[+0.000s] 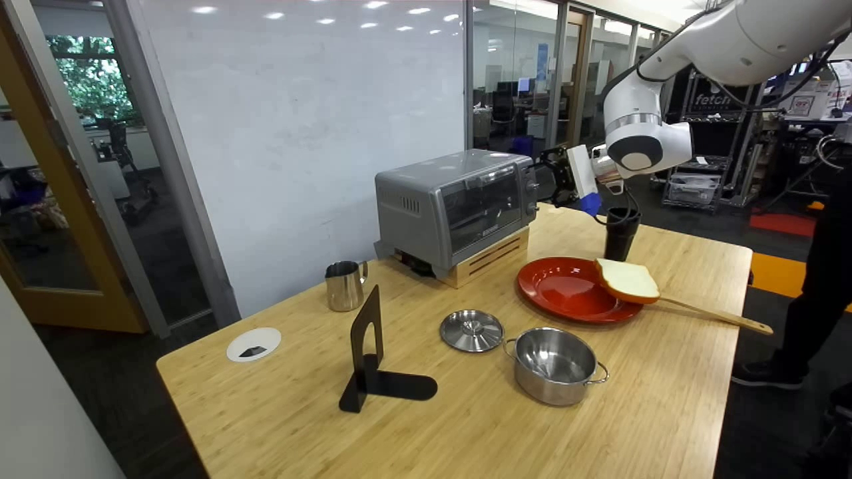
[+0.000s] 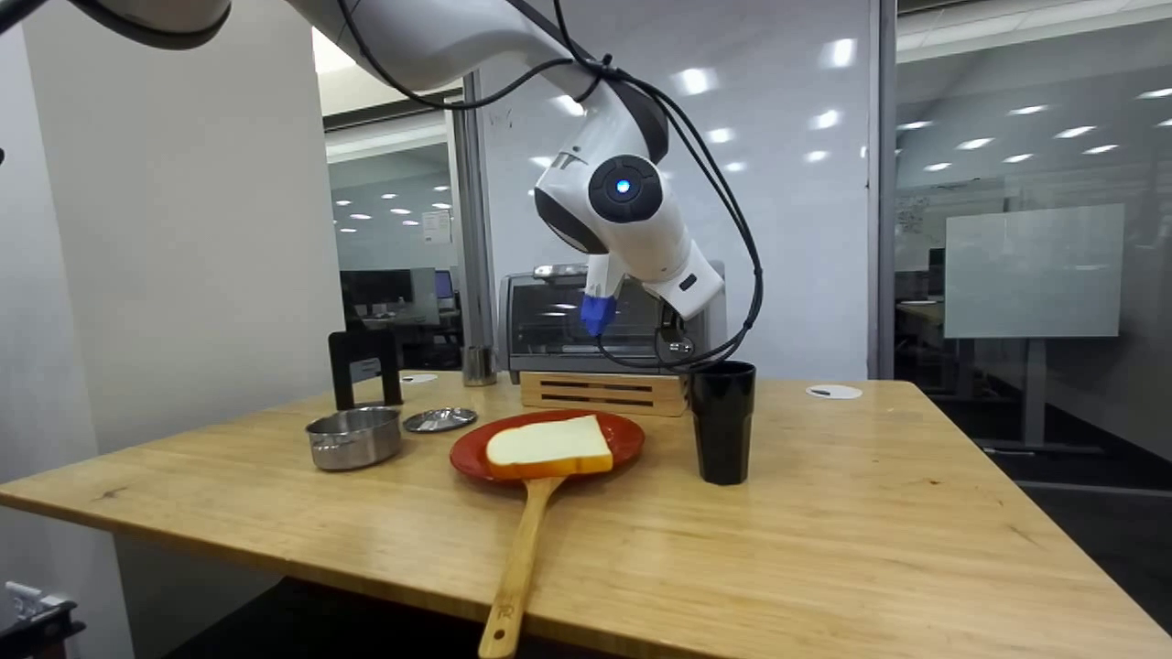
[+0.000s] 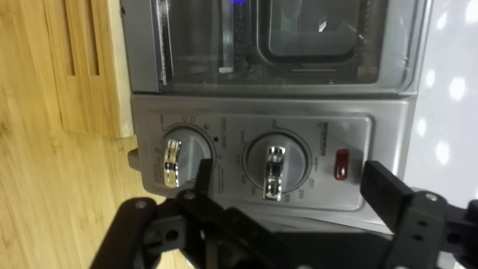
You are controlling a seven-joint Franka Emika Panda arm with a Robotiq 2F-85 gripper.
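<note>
A grey toaster oven (image 1: 459,209) with a glass door rests on a slatted wooden stand (image 1: 488,259) near the white wall. My gripper is open in front of its control panel, the fingers spread wide with nothing held between them. The middle knob (image 3: 276,168) appears between the two fingertips in the wrist view. The other knob (image 3: 183,157) lies just beyond the left finger, and a red indicator light (image 3: 341,164) shows near the right finger. How far the fingertips are from the panel is hard to tell.
Close below the wrist stands a black cup (image 2: 725,423). A red plate (image 1: 559,291) holds a bread slice (image 2: 549,445) with a wooden utensil (image 2: 516,571) under it. A steel pot (image 1: 552,367), lid (image 1: 471,330), pitcher (image 1: 344,287) and black bookend (image 1: 371,359) occupy the table's other side.
</note>
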